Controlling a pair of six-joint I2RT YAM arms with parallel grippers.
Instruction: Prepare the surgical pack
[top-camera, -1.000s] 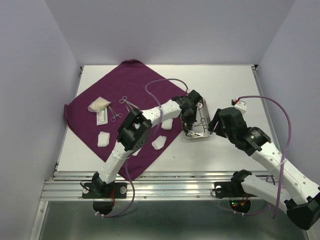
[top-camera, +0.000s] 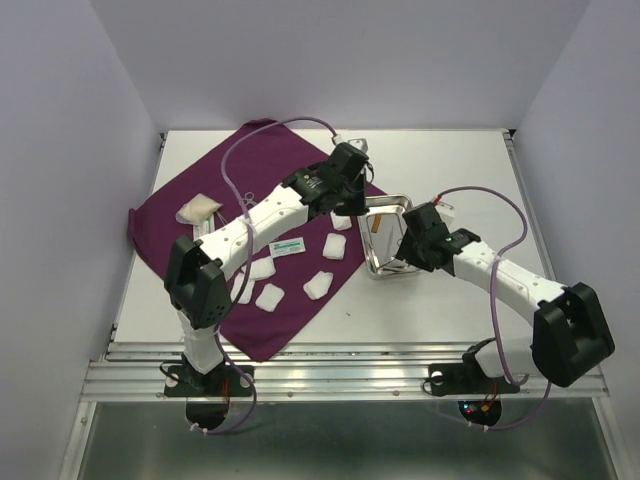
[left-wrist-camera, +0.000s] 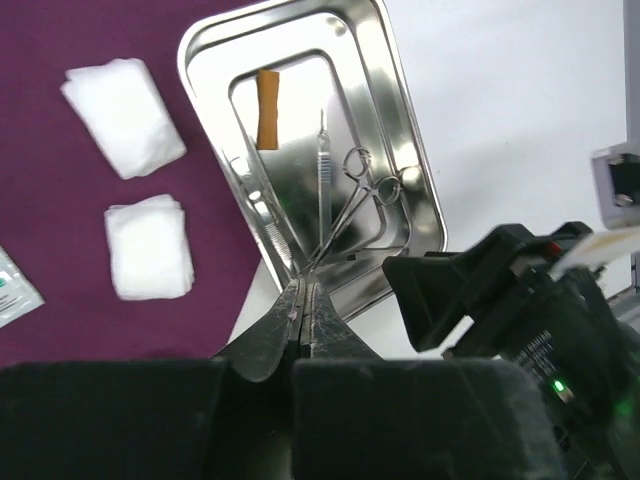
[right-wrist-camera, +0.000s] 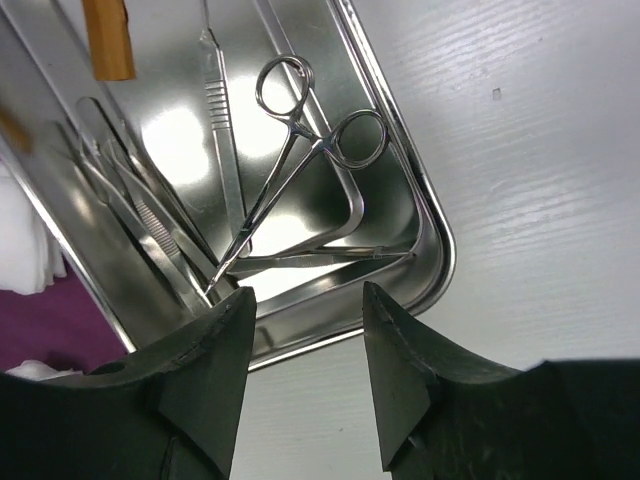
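Observation:
A steel tray (top-camera: 366, 242) sits at the cloth's right edge, holding a curved-tipped hemostat (right-wrist-camera: 289, 131), a scalpel handle (left-wrist-camera: 324, 182), several forceps and slim tools, and an orange-brown piece (left-wrist-camera: 267, 108). My left gripper hangs above the tray's left side with its fingertips together; whether anything is between them is unclear. My right gripper stands open over the near right end of the tray, just by the hemostat's tips.
A purple cloth (top-camera: 170, 238) carries several white gauze pads (top-camera: 334, 246), a packet (top-camera: 287, 247), scissors and a tan bundle (top-camera: 198, 208). White table (top-camera: 470, 170) is clear behind and right of the tray.
My left arm has lifted and drawn back up-left from over the tray. My right gripper has moved leftward to the tray's near right end.

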